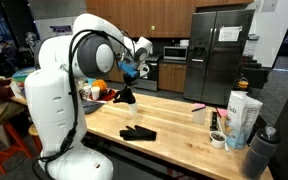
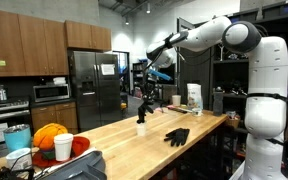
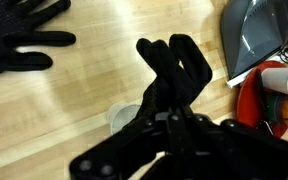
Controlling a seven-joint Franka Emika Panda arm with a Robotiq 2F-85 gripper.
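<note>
A black glove [image 3: 174, 70] hangs from my gripper, which is shut on it; the fingertips are mostly hidden by dark cloth. In exterior view 2 the gripper [image 2: 142, 106] with the glove is above the table, over a white cup [image 2: 141, 129]. From the wrist, part of this cup [image 3: 122, 116] shows beside the held glove. A second black glove [image 3: 24, 35] lies flat on the wooden table, apart from the cup; exterior view 1 shows this glove [image 1: 138, 133] near the front edge.
A red bowl [image 2: 79, 150] with an orange item and a white cup stands at one end of the table, next to a grey scoop-like container [image 3: 252, 35]. At the other end are a bag [image 1: 242, 118] and a dark canister [image 1: 260, 152]. Mid-table is largely clear.
</note>
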